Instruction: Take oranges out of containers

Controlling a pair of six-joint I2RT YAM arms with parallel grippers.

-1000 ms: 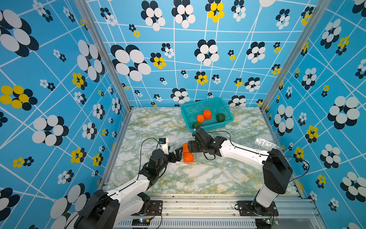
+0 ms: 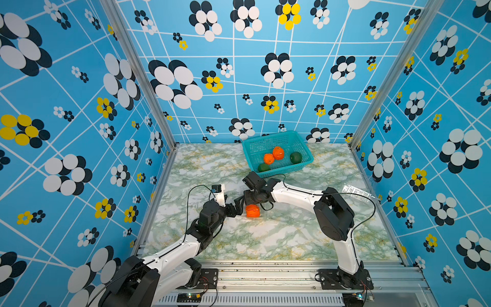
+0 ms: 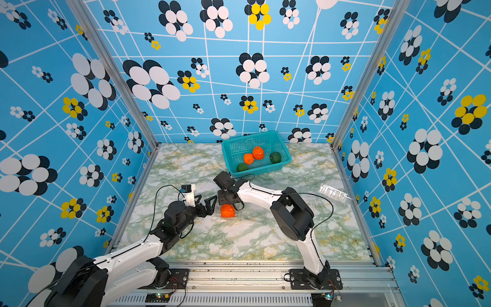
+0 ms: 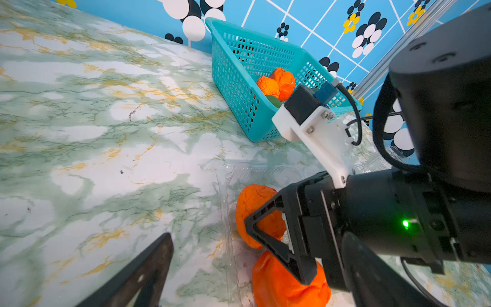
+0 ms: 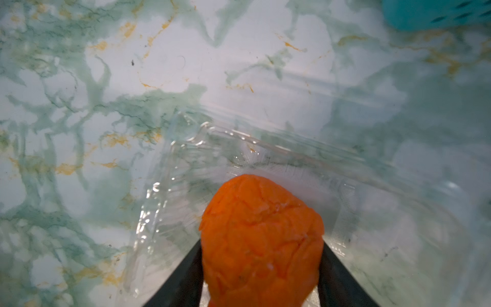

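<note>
An orange lies in a clear plastic container on the table. My right gripper has one finger on either side of this orange, its fingers part open; whether they press on it is hard to tell. In the left wrist view the same orange shows behind the right gripper's fingers. Closer to that camera sits a second orange, in the same container. My left gripper is open beside the container's left side, with nothing between its fingers.
A teal basket at the back holds two oranges and two green fruits. A clear lid-like sheet lies at the right. The table's left and front areas are clear.
My right arm has moved left, bringing its gripper over the farther orange and hiding it from the top left view. The left arm has stayed still.
</note>
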